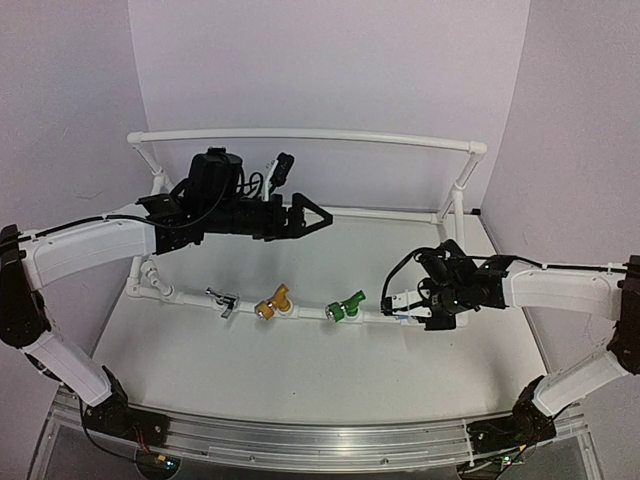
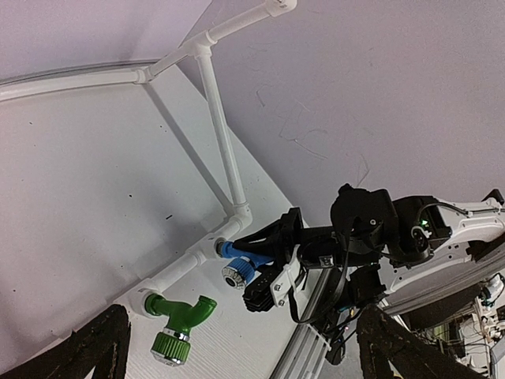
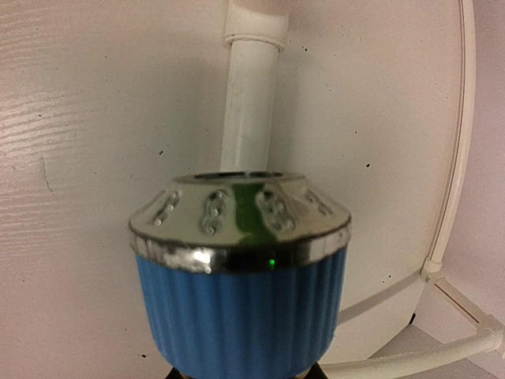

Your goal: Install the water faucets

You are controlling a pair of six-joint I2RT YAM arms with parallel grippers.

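Observation:
A blue faucet (image 2: 247, 260) is at the right end of the lower pipe, its inner end meeting the white fitting (image 2: 213, 243); how deep it sits is hidden. My right gripper is shut on it, and the ribbed blue knob with its chrome rim (image 3: 241, 308) fills the lower right wrist view. Along the same pipe sit the green faucet (image 1: 345, 307), the orange faucet (image 1: 274, 302) and a silver faucet (image 1: 223, 301). My left gripper (image 1: 318, 216) hangs open above the pipe, empty, its fingers (image 2: 99, 347) wide apart in the left wrist view.
A white pipe frame (image 1: 305, 134) stands round the board, with uprights at both sides. The board's front part (image 1: 300, 380) is clear up to the metal rail (image 1: 320, 440). Side walls close in left and right.

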